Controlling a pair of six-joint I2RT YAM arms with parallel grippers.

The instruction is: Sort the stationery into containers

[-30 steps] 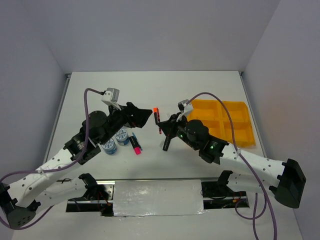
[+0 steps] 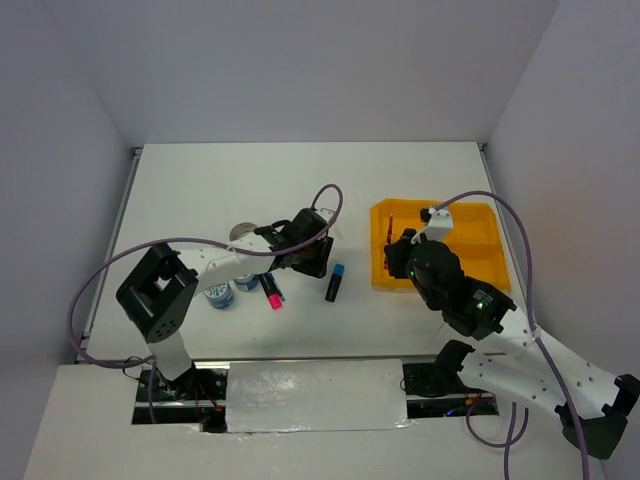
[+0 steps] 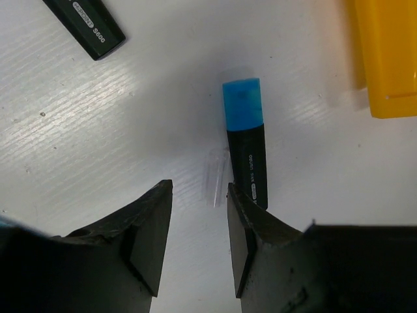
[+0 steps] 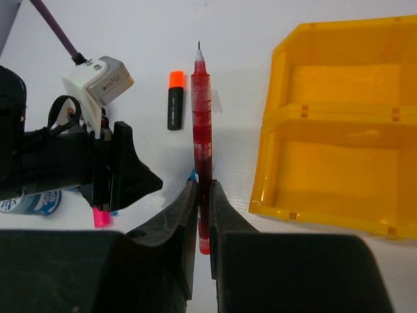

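Note:
My right gripper (image 2: 395,258) is shut on a red pen (image 4: 202,117), held over the left edge of the yellow container (image 4: 342,173). My left gripper, part open and empty, is low over the table. Just beyond its fingers lie a blue-capped black highlighter (image 3: 246,156) and a clear strip (image 3: 215,176). An orange-capped highlighter (image 4: 175,104) lies farther back. A pink-capped pen (image 2: 273,298) lies left of the left gripper in the top view.
Round jars (image 2: 219,295) stand at the left of the table. The back of the table (image 2: 280,175) is clear.
My right arm has carried the red pen rightward to the yellow container. My left gripper has moved right and toward the front, down toward the blue-capped highlighter.

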